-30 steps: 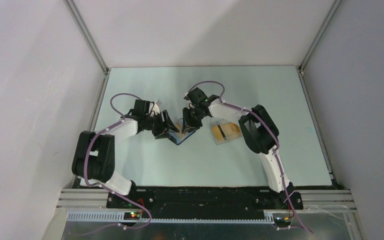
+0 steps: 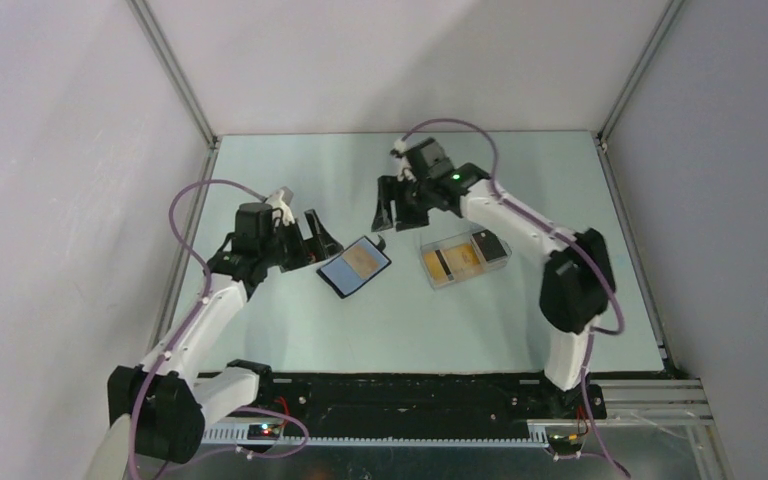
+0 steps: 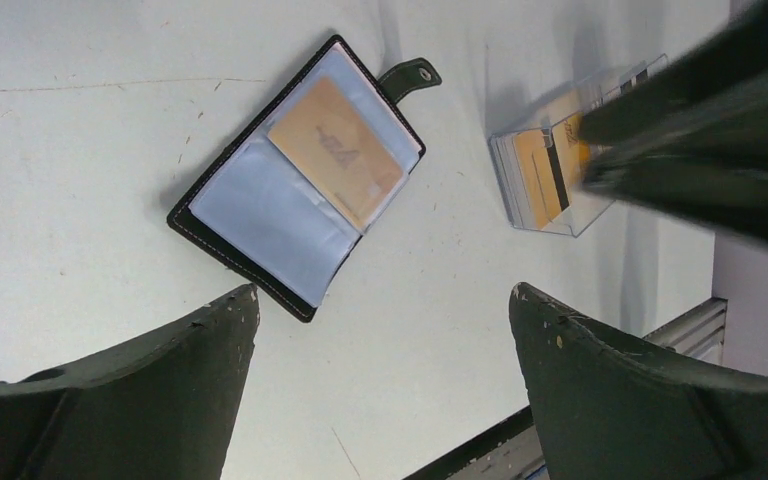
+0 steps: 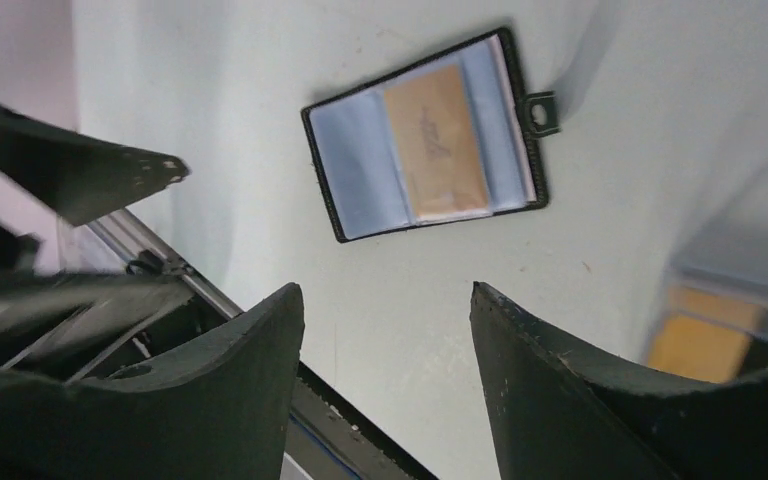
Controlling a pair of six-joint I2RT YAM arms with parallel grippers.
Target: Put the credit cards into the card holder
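Observation:
The card holder (image 2: 336, 277) lies flat on the table between the two arms, with dark stitched edges, pale clear pockets and a snap tab. A tan card (image 3: 337, 150) sits in one of those pockets, as the left wrist view shows. To the right, a clear box (image 2: 447, 283) holds tan cards with a black stripe (image 3: 540, 180) and a dark card (image 2: 490, 246). My left gripper (image 2: 324, 240) is open just left of the holder, nothing between its fingers. Above and right of the holder, my right gripper (image 2: 391, 217) stands open and empty.
Free table surface (image 2: 390, 330) spreads in front of the holder and box, and also behind them. Walls rise on the left, right and back sides. A dark rail (image 2: 400, 400) runs along the front edge.
Both grippers have drawn away from the holder, the left one leftward, the right one back and upward. The holder now shows clear of both. The dark card in the box has come into view.

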